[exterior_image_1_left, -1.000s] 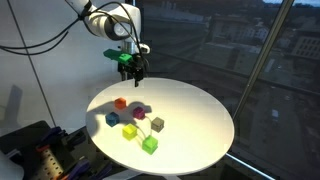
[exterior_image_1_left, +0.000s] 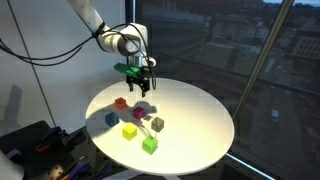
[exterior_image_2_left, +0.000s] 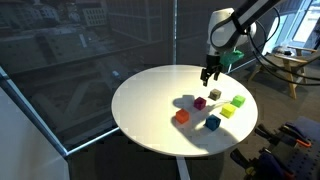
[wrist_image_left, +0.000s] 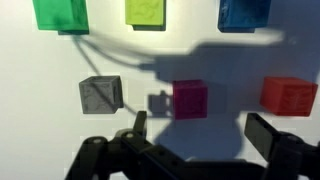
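High over the white round table (exterior_image_1_left: 195, 115) hangs my gripper (exterior_image_1_left: 137, 92), fingers wide apart and empty. In the wrist view a magenta cube (wrist_image_left: 190, 98) lies on the table between the lines of the fingers, a little ahead of the fingertips. To its left sits a grey cube (wrist_image_left: 101, 94); a red cube (wrist_image_left: 289, 96) is off to the right, by the right finger (wrist_image_left: 258, 130). Along the top edge of that view are a green cube (wrist_image_left: 62, 14), a yellow-green cube (wrist_image_left: 145, 11) and a blue cube (wrist_image_left: 243, 13).
All the cubes stand apart, with bare table between them. The table's far side (exterior_image_2_left: 140, 100) is clear in exterior view 2. Dark cables (exterior_image_1_left: 60, 60) loop around the arm. A dark window (exterior_image_1_left: 270, 60) borders the table.
My gripper has shifted to the right in exterior view 1 and somewhat lower in the picture, from near the red cube toward the magenta one. The cubes have not moved.
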